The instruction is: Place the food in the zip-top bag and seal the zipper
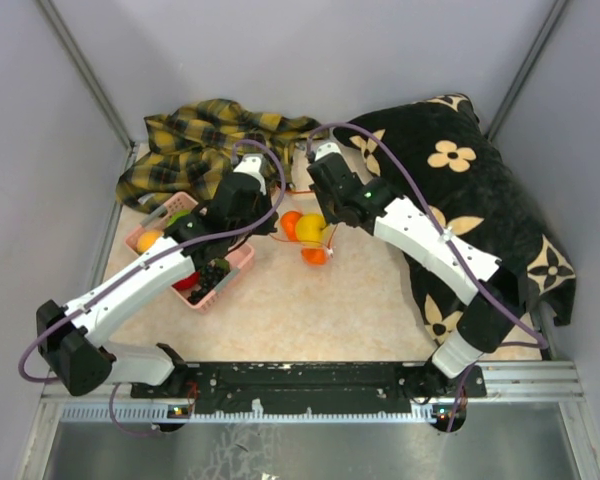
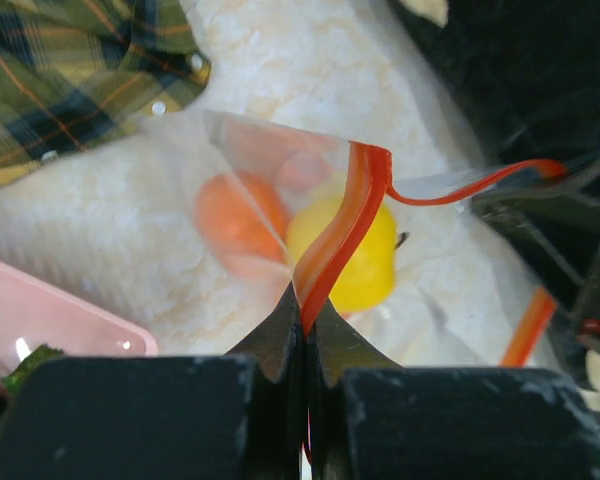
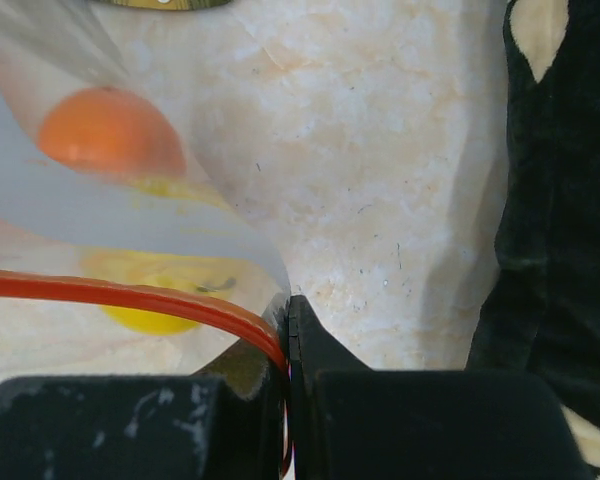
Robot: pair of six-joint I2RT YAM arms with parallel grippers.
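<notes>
A clear zip top bag with an orange rim lies between my two grippers, its mouth spread. Inside it are a yellow fruit and an orange one. Shut on the rim at one side is my left gripper; the orange strip runs up from its fingertips. At the other side, my right gripper pinches the bag's rim, shut. Through the film in the right wrist view, an orange fruit and the yellow fruit show.
A pink basket with more food, including a green and an orange piece, stands at left, partly under my left arm. Checkered cloth lies behind it. A black flowered cushion fills the right. The front table is clear.
</notes>
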